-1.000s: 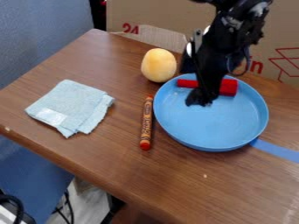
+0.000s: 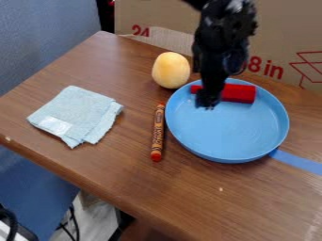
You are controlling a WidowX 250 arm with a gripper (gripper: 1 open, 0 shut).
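My black gripper (image 2: 210, 90) reaches down from the top over the left part of a blue plate (image 2: 229, 136). A red cylindrical object (image 2: 239, 93) lies on the back of the plate, partly hidden behind the gripper. The fingertips are dark and blurred, so whether they are apart or touch the red object is unclear. An orange marker (image 2: 157, 132) lies left of the plate, and a yellow rounded object (image 2: 171, 70) stands behind it.
A folded light blue cloth (image 2: 75, 115) lies at the left of the wooden table (image 2: 88, 188). A cardboard box (image 2: 283, 38) fills the back. The front of the table is clear.
My gripper has moved left along the red object, toward the plate's left rim. The other objects look unmoved.
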